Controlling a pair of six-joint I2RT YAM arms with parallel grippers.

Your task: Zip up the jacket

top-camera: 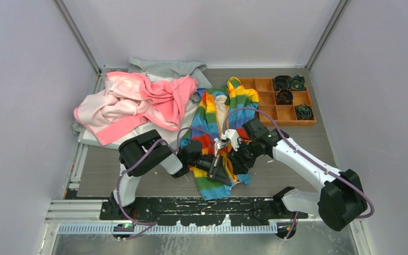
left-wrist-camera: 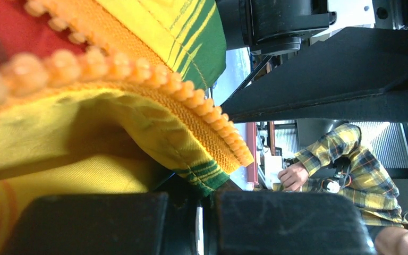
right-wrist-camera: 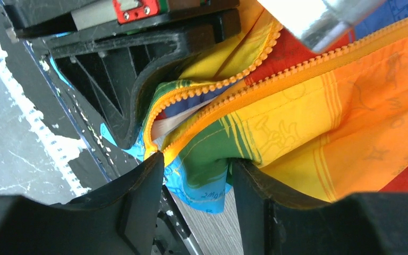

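Note:
The rainbow striped jacket (top-camera: pixel 211 111) lies open on the table. In the left wrist view its orange zipper (left-wrist-camera: pixel 180 90) runs close over my left gripper, which is shut; whether cloth is between its fingers is unclear. In the top view that gripper (top-camera: pixel 218 172) sits on the jacket's lower edge. My right gripper is part open above the lower hem, its fingertips either side of the green and blue corner beside the lower end of the zipper tape (right-wrist-camera: pixel 297 71).
A pink garment (top-camera: pixel 133 106) on grey and white cloths fills the left. An orange compartment tray (top-camera: pixel 287 122) with dark rolled items stands at the back right. The two arms are very close together over the jacket.

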